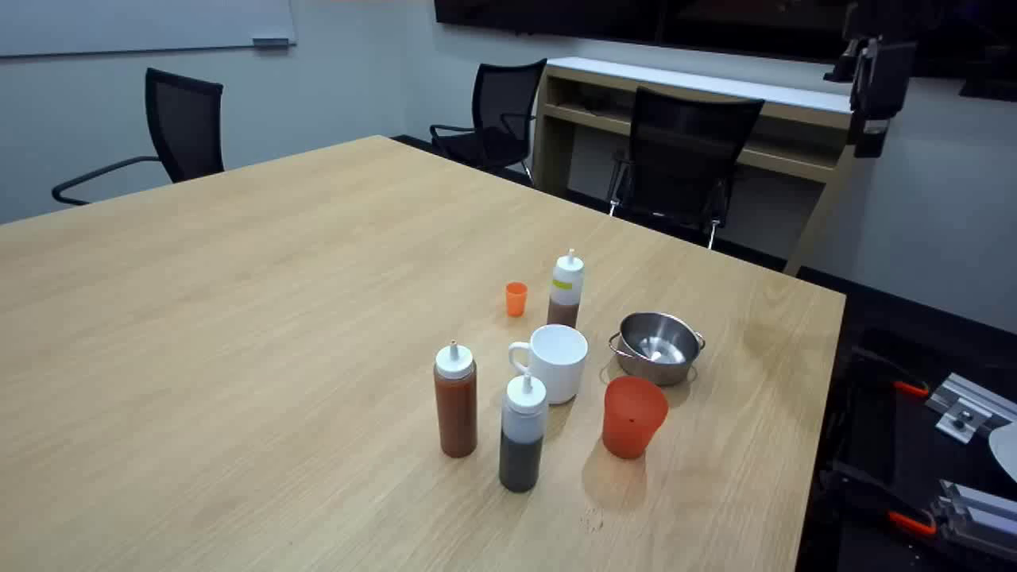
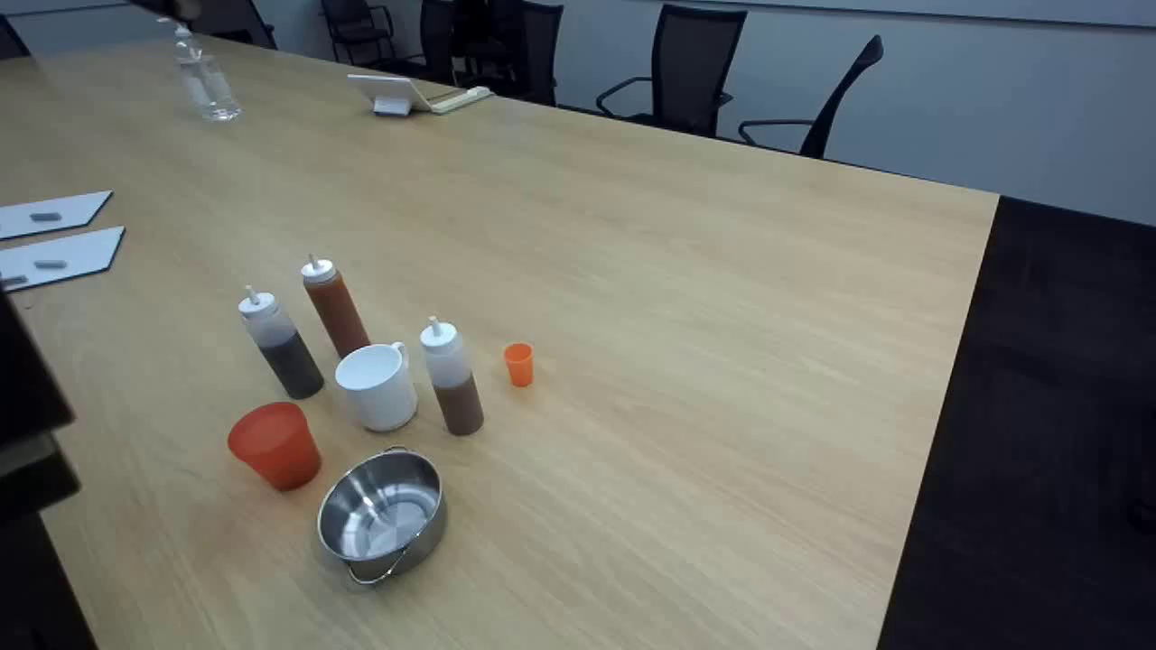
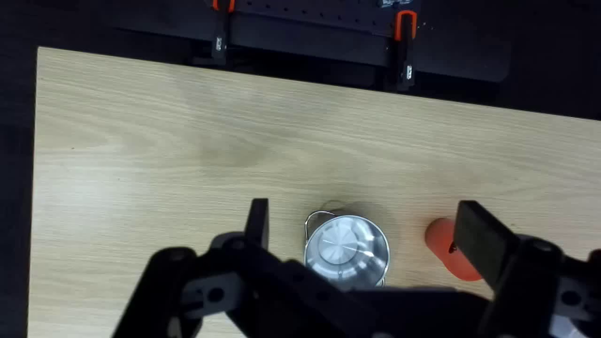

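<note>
High over the table, my gripper is open with its fingers wide apart and empty. Below the gap lies a steel pot [image 3: 346, 248] with wire handles; a red cup [image 3: 450, 248] is partly hidden by the right finger. In exterior view 1, the pot [image 1: 658, 348] stands behind the red cup [image 1: 633, 416]. A white mug [image 1: 558, 362] is left of them, near a dark-sauce bottle [image 1: 521, 438], a red-brown sauce bottle [image 1: 457, 400] and a brown-sauce bottle [image 1: 565, 291]. A small orange cup [image 1: 516, 299] stands beside the last bottle.
Wide bare tabletop [image 2: 704, 292] lies beyond the small orange cup. At the far left are a clear pump bottle [image 2: 206, 81] and white boards [image 2: 65, 260]. Orange-tipped clamps [image 3: 405, 50] sit at the table's edge near the base.
</note>
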